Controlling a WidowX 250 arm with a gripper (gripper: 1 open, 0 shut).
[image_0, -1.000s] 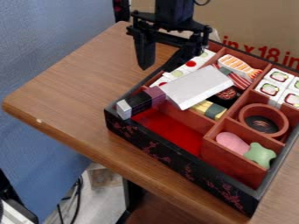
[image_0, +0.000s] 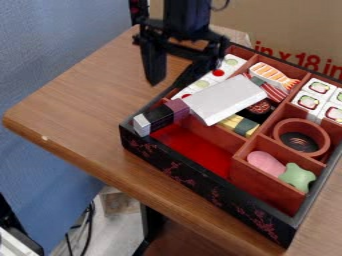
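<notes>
My black gripper (image_0: 178, 65) hangs above the wooden table (image_0: 87, 110) at the back left of a compartmented box (image_0: 221, 207), its two fingers apart with nothing visible between them. In the box lie a toy knife with a white blade and (image_0: 227, 98) a dark, pale-ended handle, toy sushi pieces (image_0: 274, 80), white pieces with red and green marks (image_0: 314, 100), a red ring (image_0: 301, 140), a pink oval (image_0: 265, 163) and a green piece (image_0: 297, 177).
A cardboard box (image_0: 287, 25) stands behind. The table's left half is clear up to its edge. Cables (image_0: 83, 225) lie on the floor below.
My gripper has moved slightly to the left and down. The box and its contents look unchanged.
</notes>
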